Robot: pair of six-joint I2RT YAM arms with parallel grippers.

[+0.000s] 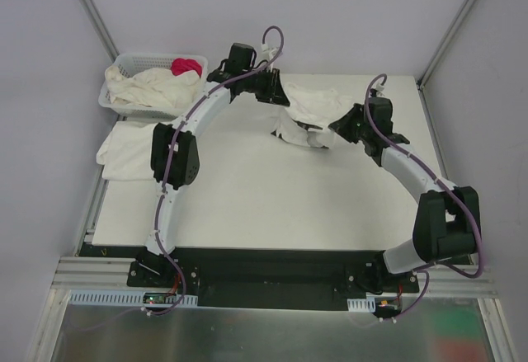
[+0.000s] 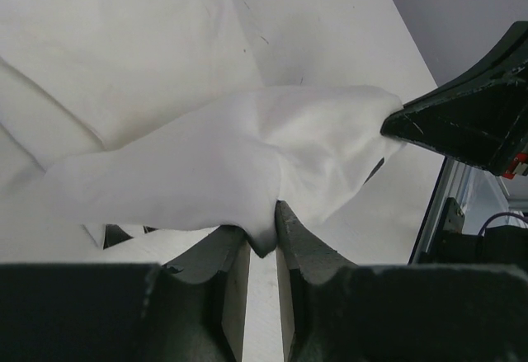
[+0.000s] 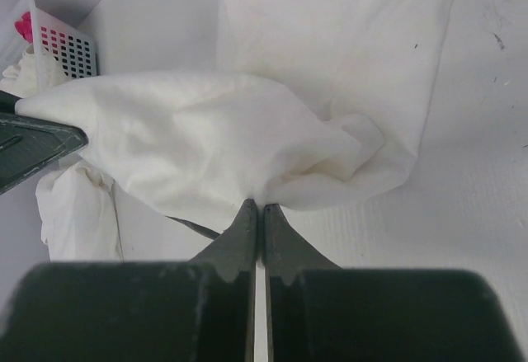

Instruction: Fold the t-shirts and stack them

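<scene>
A white t-shirt lies at the back middle of the table, its near part lifted and folded backward between my two grippers. My left gripper is at the raised left corner, its fingers a little apart with a fold of cloth still between the tips. My right gripper is shut on the near right part of the shirt, the cloth bunched at its tips. A dark patch shows under the lifted fold in the top view. The shirt's underside is mostly hidden.
A white basket with crumpled white cloth and a red cloth stands at the back left. In front of it lies a flat white folded cloth. The front of the table is bare.
</scene>
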